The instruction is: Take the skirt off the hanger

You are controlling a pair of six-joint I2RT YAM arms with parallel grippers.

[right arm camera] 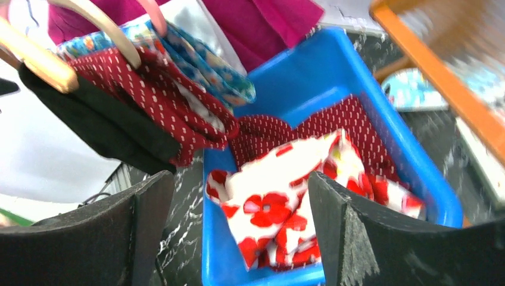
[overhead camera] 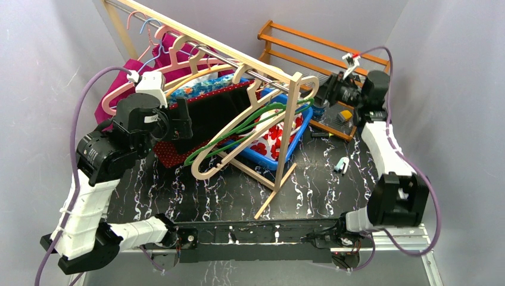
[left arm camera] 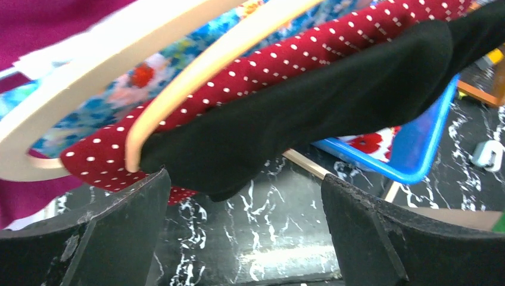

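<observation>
A black skirt (overhead camera: 217,113) hangs on a pale wooden hanger (left arm camera: 172,89) under the rail, in front of a dark red dotted skirt (left arm camera: 262,77). In the left wrist view the black skirt (left arm camera: 286,113) spreads past the hanger's end, beyond my left gripper. That gripper stands open with nothing between its fingers. My right gripper, at the right of the rack, has its fingers apart with nothing held. In the right wrist view, the far end of the black skirt (right arm camera: 98,119) hangs left of a blue basket (right arm camera: 381,101).
Red-and-white flowered cloth (right arm camera: 280,208) lies in the basket. Empty wooden and green hangers (overhead camera: 250,122) hang at the rack's near end, by its upright post (overhead camera: 288,131). An orange wooden rack (overhead camera: 321,39) stands behind. Front table space is clear.
</observation>
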